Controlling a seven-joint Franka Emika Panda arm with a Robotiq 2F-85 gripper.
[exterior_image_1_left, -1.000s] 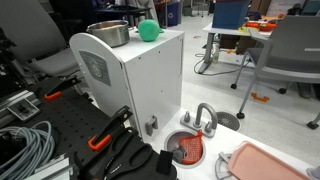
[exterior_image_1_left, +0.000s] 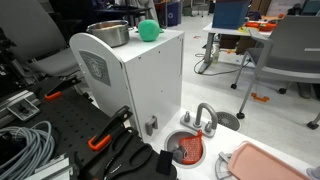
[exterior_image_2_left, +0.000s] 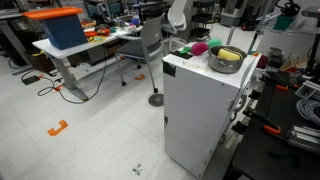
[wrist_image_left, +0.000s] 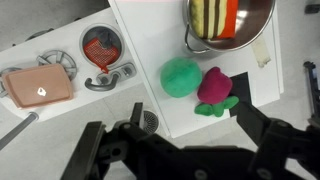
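In the wrist view, a green ball (wrist_image_left: 181, 77) lies on the white counter top. Beside it is a magenta toy vegetable (wrist_image_left: 214, 86) with green leaves. A metal pot (wrist_image_left: 243, 36) holds a yellow-and-dark piece (wrist_image_left: 210, 15) and an orange-red piece (wrist_image_left: 231, 17). My gripper is open above the counter edge, its dark fingers (wrist_image_left: 97, 148) wide apart and nothing between them. The ball (exterior_image_1_left: 149, 30) and pot (exterior_image_1_left: 110, 34) also show atop the white cabinet in exterior view 1, where the magenta toy cannot be made out.
A sink (exterior_image_1_left: 170, 153) with a red utensil (exterior_image_1_left: 198, 134) inside and a faucet (exterior_image_1_left: 207, 114) stands beside the white cabinet (exterior_image_1_left: 143, 80). A pink tray (exterior_image_1_left: 262, 163) lies to its right. Cables (exterior_image_1_left: 25, 148) and black tools occupy the dark table.
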